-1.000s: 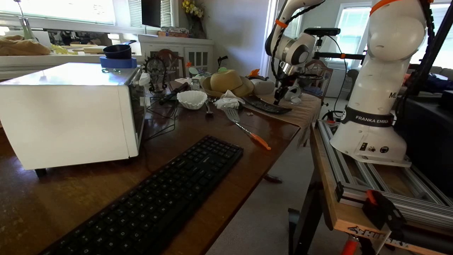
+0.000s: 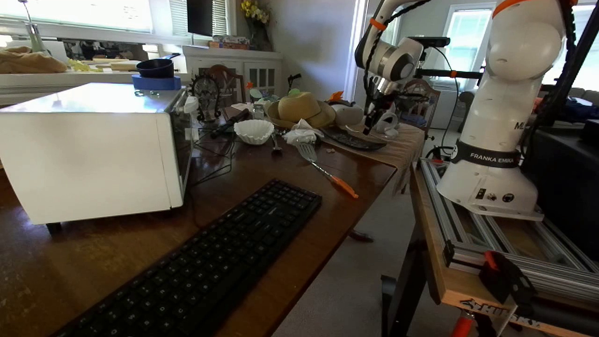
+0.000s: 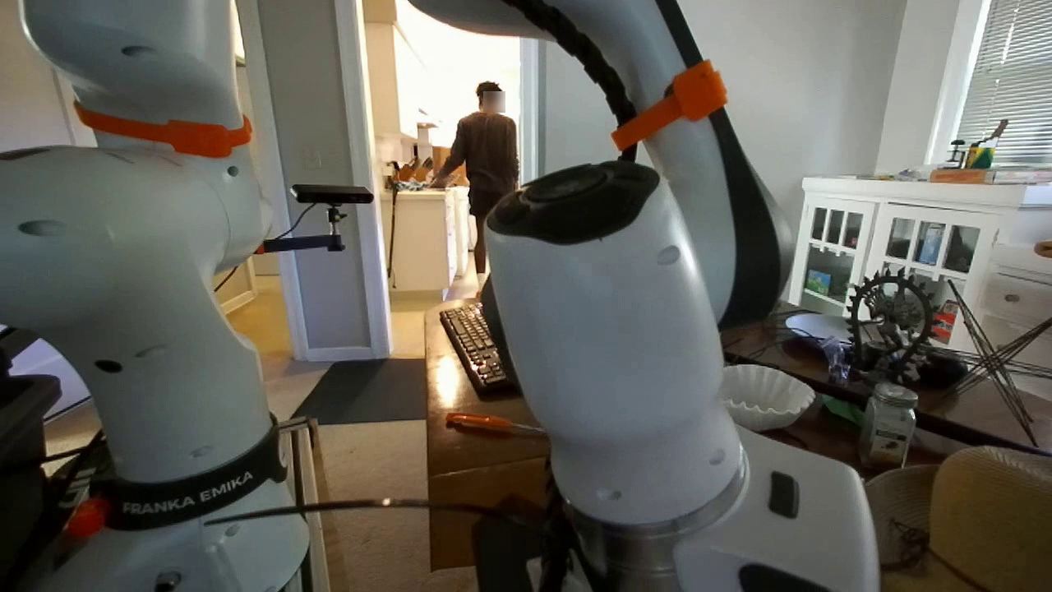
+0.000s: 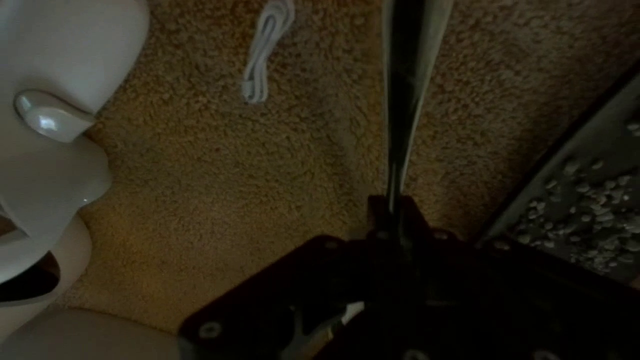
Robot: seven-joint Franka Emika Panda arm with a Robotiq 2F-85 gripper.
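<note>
A long, shiny metal utensil runs up from between my fingertips in the wrist view. My gripper is shut on its narrow part. The utensil widens away from the fingers and leaves the top of the frame, so its far end is hidden and its kind cannot be told. Below it spreads a tan, towel-like cloth. In exterior view 1 the gripper hangs over the far end of the table, close above a dark, long tray. My own arm hides the gripper in exterior view 2.
Pale pebbles lie in the tray on the wrist view's right. White, rounded plastic gear fills the left, and a folded white cable lies on the cloth. A straw hat, a fluted white bowl and an orange-handled slotted spatula stand nearby.
Over the last second my arm and gripper have risen a little and shifted slightly right in exterior view 1. The things on the table look unmoved.
</note>
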